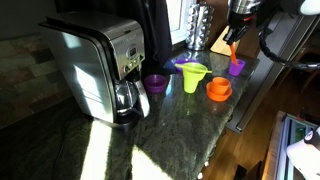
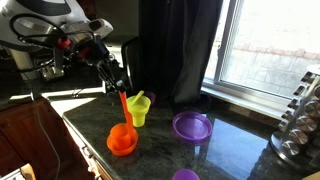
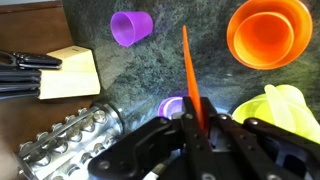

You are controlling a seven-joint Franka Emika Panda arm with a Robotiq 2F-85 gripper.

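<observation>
My gripper is shut on a long, thin orange utensil [image 3: 189, 65], held over the counter. In the second exterior view the orange utensil [image 2: 125, 106] hangs almost upright, passing in front of or above the orange bowl [image 2: 121, 143]; the depth between them is hard to tell. The orange bowl [image 1: 219, 89] sits near the counter's front edge. Beside it stands a yellow-green cup [image 1: 191, 80] with a utensil of similar colour lying across its top. A small purple cup [image 1: 236, 67] is farther along the counter. Part of the purple plate [image 3: 170, 106] is hidden behind my gripper.
A coffee maker [image 1: 107, 70] and a dark purple bowl [image 1: 156, 83] stand on the left. In the wrist view, a knife block [image 3: 70, 75] and a rack of jars [image 3: 75, 140] occupy the left side. The near stretch of counter [image 1: 175, 140] is otherwise clear.
</observation>
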